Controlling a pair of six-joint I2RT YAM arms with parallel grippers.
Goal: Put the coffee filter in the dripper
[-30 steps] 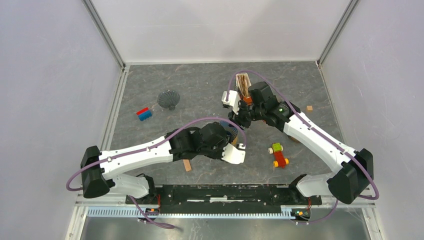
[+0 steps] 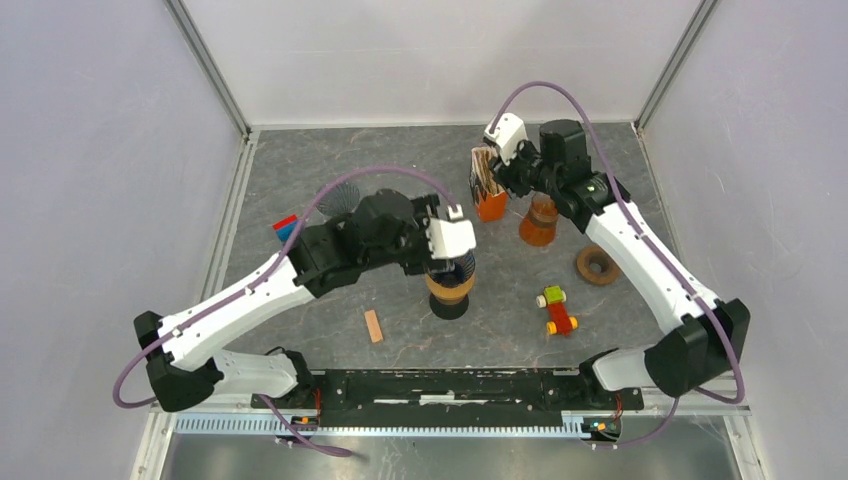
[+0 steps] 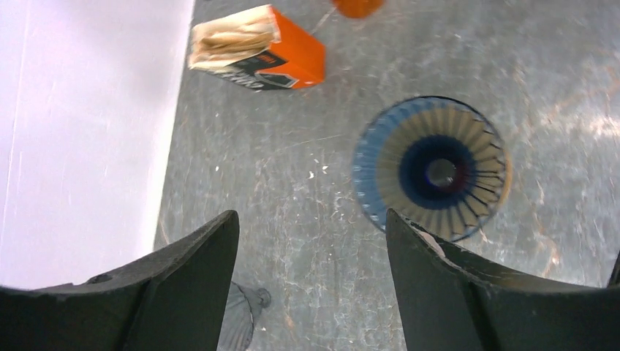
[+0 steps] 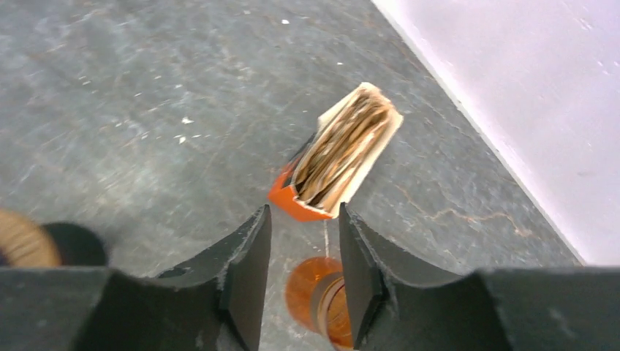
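The dripper [image 2: 450, 293] stands on a black base at the front centre; in the left wrist view bare blue ribs line its inside, with a dark hole in the middle. My left gripper is raised above and beside it, open with nothing between its fingers. My right gripper is over the back right, near an orange box of paper filters [image 4: 343, 153] and an amber carafe [image 4: 303, 296], open with a narrow, empty gap between its fingertips.
A shell-shaped dish [image 2: 335, 195], a red-blue block [image 2: 285, 228], a wooden piece [image 2: 373, 326], a cork ring [image 2: 597, 266] and a toy car [image 2: 557, 312] lie around the table. Walls border the back and sides.
Both arms have moved away from the dripper: my left one upward and toward the back, my right one toward the back and right, uncovering the dripper and carafe.
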